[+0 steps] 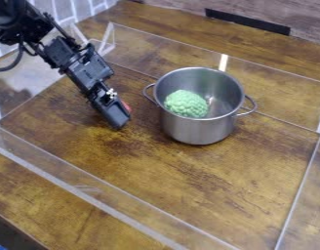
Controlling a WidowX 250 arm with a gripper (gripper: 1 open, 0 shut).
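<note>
A steel pot (199,127) with two side handles stands right of centre on the wooden table, holding a green knobbly object (185,103). My gripper (117,118) is low over the table to the left of the pot, apart from it, angled down. Something small and reddish (125,105) shows just behind the fingers, mostly hidden. The fingers look shut; whether anything is between them is hard to make out.
Clear plastic walls border the work area on the left, front and right. The wooden table (176,186) is bare in front of the pot and to its right.
</note>
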